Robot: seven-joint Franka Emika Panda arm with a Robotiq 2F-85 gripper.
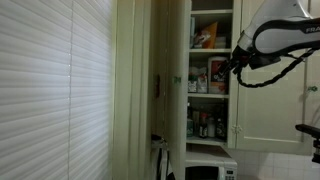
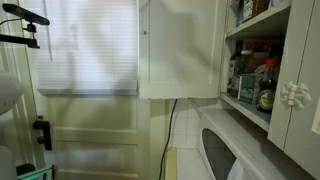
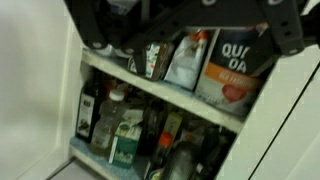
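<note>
My gripper [image 1: 238,64] is at the front of the open wall cabinet, level with its middle shelf. Across the top of the wrist view, its dark fingers [image 3: 288,32] are spread apart, and I see nothing held between them. Behind them on a shelf stands a white and dark container with large letters [image 3: 232,70], beside a pale bag [image 3: 187,58]. Several bottles crowd the shelf below, among them one with a green and white label [image 3: 126,142].
One cabinet door [image 2: 180,50] is swung wide open; the other door [image 1: 275,110] lies behind my arm. A microwave [image 1: 208,170] sits beneath the cabinet. White blinds [image 1: 60,90] cover the window at left.
</note>
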